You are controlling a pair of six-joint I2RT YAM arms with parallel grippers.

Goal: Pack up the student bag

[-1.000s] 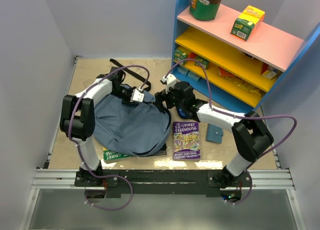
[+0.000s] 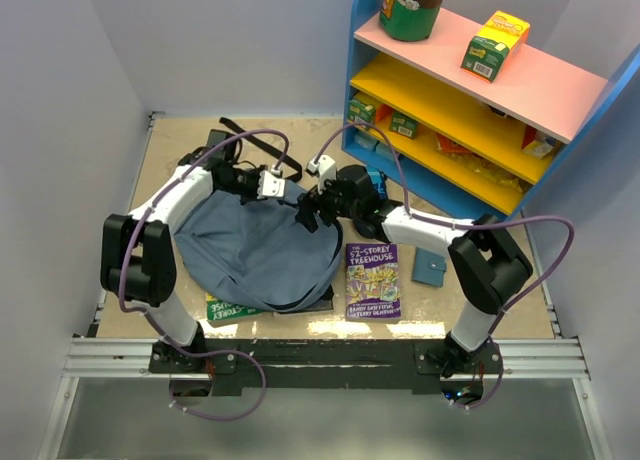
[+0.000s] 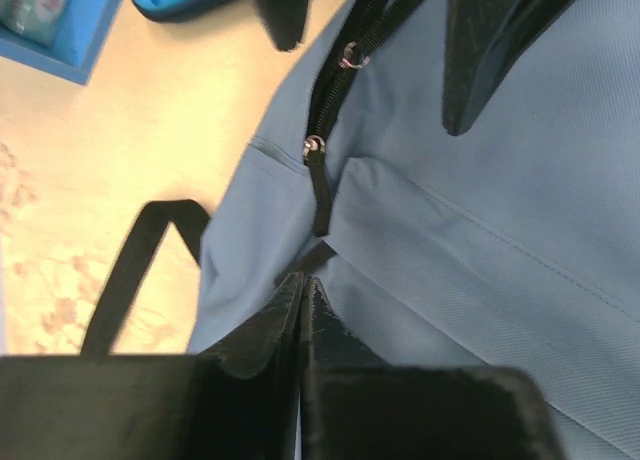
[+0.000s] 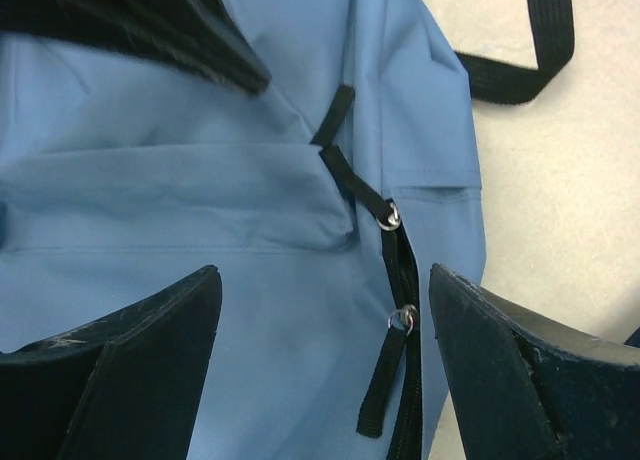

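The blue-grey bag (image 2: 262,248) lies flat on the left of the table. Along its edge runs a black zipper with two ring sliders; one metal ring (image 4: 389,218) sits above the other. My left gripper is shut just over the cloth, its tips near a short black tab (image 3: 308,261), with nothing visible between them. Over the zipper edge, my right gripper stands part open. Its fingers (image 4: 180,325) straddle bag cloth and the zipper pulls without visibly closing on either.
A purple Treehouse book (image 2: 373,282) and a blue notebook (image 2: 430,268) lie to the right. A green book (image 2: 232,308) pokes out under the bag. The shelf (image 2: 455,160) stands at back right; a black strap (image 2: 262,138) trails behind the bag.
My left gripper has drawn slightly left, and its arm has swung outward to the left. My right gripper has moved left and toward the front, over the bag's edge.
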